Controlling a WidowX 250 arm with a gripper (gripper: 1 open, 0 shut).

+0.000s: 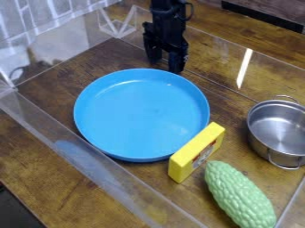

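Observation:
My black gripper [166, 55] hangs at the top centre, low over the wooden board just behind a large blue plate [139, 114]. Its dark fingers blend together, so I cannot tell how far apart they stand or whether anything is between them. A yellow box [197, 151] stands at the plate's front right, with a pale green bumpy vegetable [241, 195] lying to the right of it and nearer the camera.
A steel pot [277, 134] sits at the right edge. Clear tray walls surround the workspace. Bare wooden board [60, 80] shows left of the plate, and a white tiled wall is at the top left.

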